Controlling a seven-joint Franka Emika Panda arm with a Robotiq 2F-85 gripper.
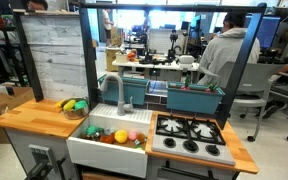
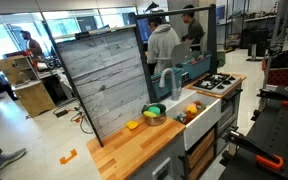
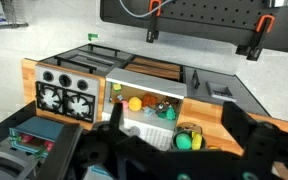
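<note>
My gripper hangs high over the counter in the wrist view, its dark fingers wide apart; it is open, with nothing held between them. Below it lies the white sink (image 1: 106,154), where several toy fruits and vegetables (image 1: 119,135) in red, orange, green and pink are gathered. A metal bowl (image 2: 154,117) stands on the wooden counter beside the sink, holding green and yellow items. Close to the bowl, a yellow item (image 2: 132,125) rests on the wood. The grey faucet (image 1: 121,92) rises behind the sink.
A stove (image 1: 191,135) with black grates sits on the sink's other side. Teal bins (image 1: 192,98) hang behind it. Dark frame posts (image 1: 240,65) and a whitewashed wood panel (image 1: 59,50) bound the back. Bare counter (image 2: 124,152) lies beyond the bowl.
</note>
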